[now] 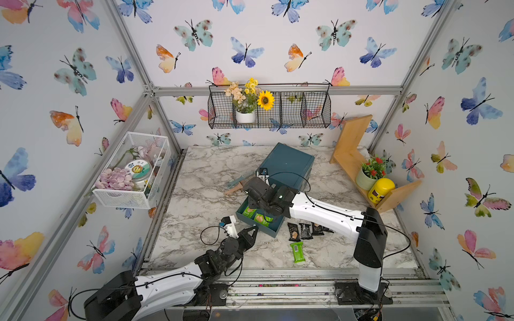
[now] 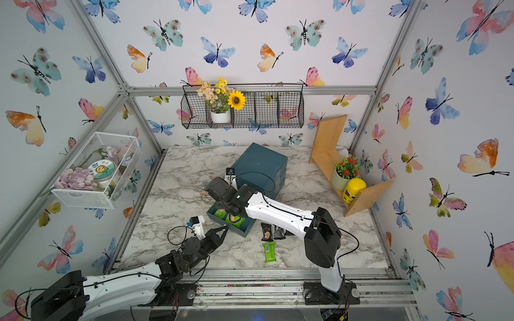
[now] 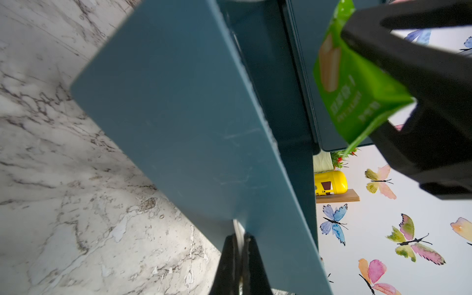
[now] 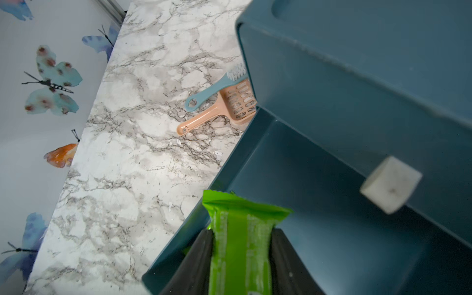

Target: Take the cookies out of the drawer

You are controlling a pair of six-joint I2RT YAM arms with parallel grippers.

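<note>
A teal drawer (image 1: pixel 273 230) is pulled out of its teal box (image 1: pixel 286 160), green cookie packets (image 1: pixel 262 218) inside it. My right gripper is over the drawer, shut on a green cookie packet, which also shows in the left wrist view (image 3: pixel 354 93). My left gripper is shut at the drawer's front panel (image 3: pixel 186 123), around a pale handle as far as I can see. Outside the drawer, one green packet (image 1: pixel 297 252) lies on the table with several dark packets (image 1: pixel 305 231).
A pink scoop (image 4: pixel 236 100) and blue brush (image 4: pixel 206 93) lie left of the box. A wooden shelf (image 1: pixel 348 144) with a plant and a yellow bottle stands at the right. The table's left part is mostly clear.
</note>
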